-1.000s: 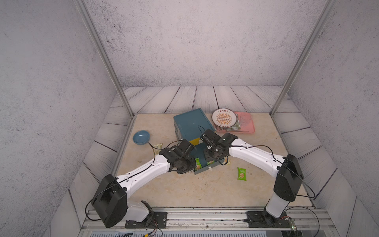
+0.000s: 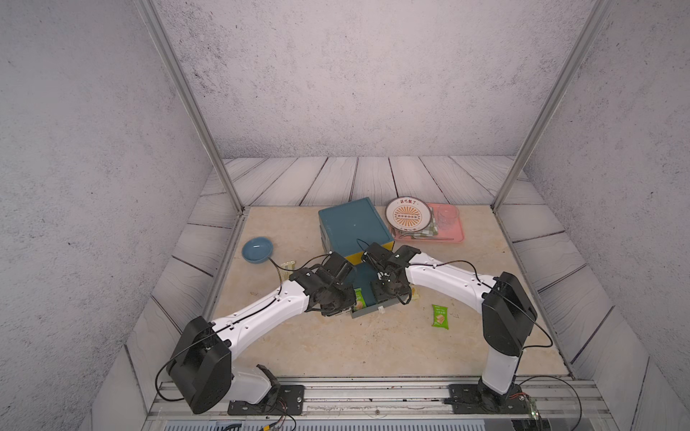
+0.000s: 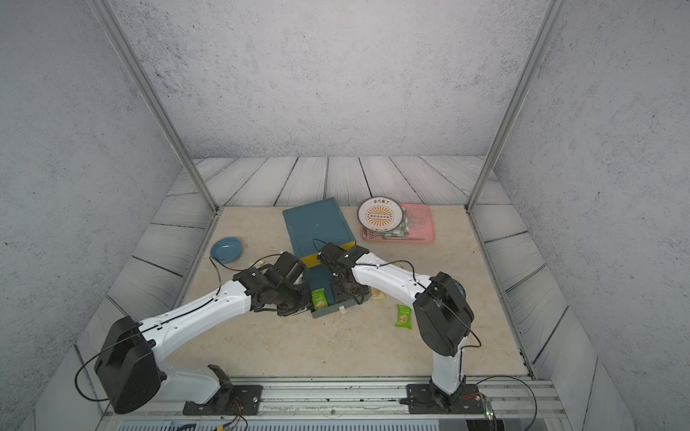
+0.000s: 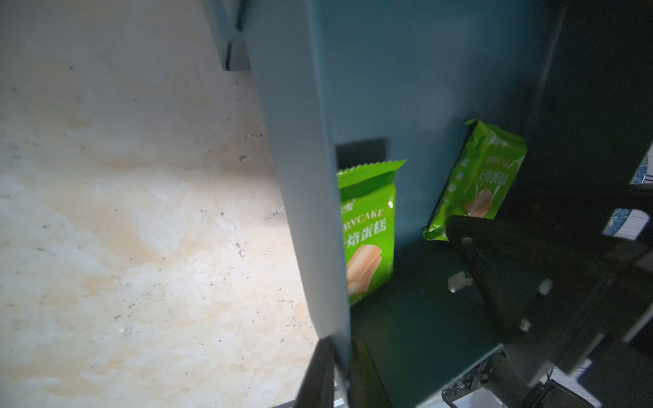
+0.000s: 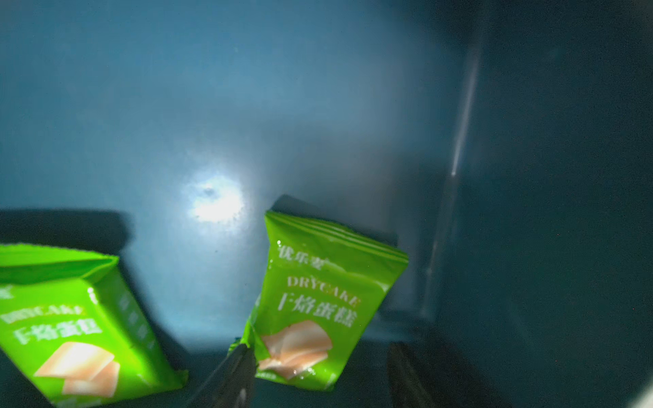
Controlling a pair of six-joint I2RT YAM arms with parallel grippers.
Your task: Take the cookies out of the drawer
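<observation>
Two green cookie packets lie in the open blue drawer: one close by the left side wall, the other further right. My left gripper is shut on the drawer's left side wall, a finger on either face. Inside the drawer my right gripper is open; its left finger overlaps the lower left edge of the right packet, its right finger stands clear of it. Whether the finger touches the packet cannot be told. A third green packet lies on the table right of the drawer.
The blue cabinet stands behind the drawer. At back right a pink tray bears a white plate; a blue bowl is at left. The front of the table is clear.
My right arm has shifted left, its gripper staying inside the drawer. The cabinet has moved very slightly right. The left arm looks unmoved.
</observation>
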